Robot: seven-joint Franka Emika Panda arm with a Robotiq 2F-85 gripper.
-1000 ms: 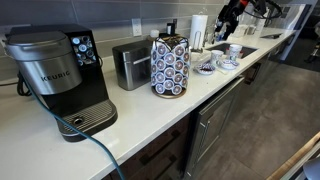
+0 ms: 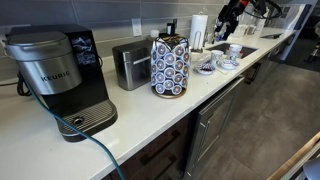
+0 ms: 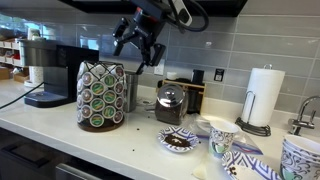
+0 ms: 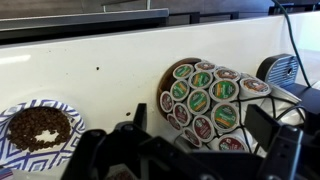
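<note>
My gripper is open, with nothing between its dark fingers. In exterior view 2 the gripper (image 3: 137,55) hangs above the counter, higher than the coffee-pod carousel (image 3: 100,98) and slightly to its right. Pods with green, red and white lids fill the carousel (image 4: 213,93) in the wrist view, where the fingers overlap its lower edge. The same carousel (image 2: 170,68) stands mid-counter in exterior view 1. A patterned plate (image 3: 163,142) lies right of it; coffee beans (image 4: 36,125) rest on that plate in the wrist view.
The Keurig machine (image 2: 62,75) and a dark metal box (image 2: 132,65) stand along the wall. A lidded container (image 3: 171,104), patterned cups (image 3: 222,137), another plate (image 3: 245,167) and a paper towel roll (image 3: 262,95) occupy the other side. Bare counter (image 4: 115,75) separates plate and carousel.
</note>
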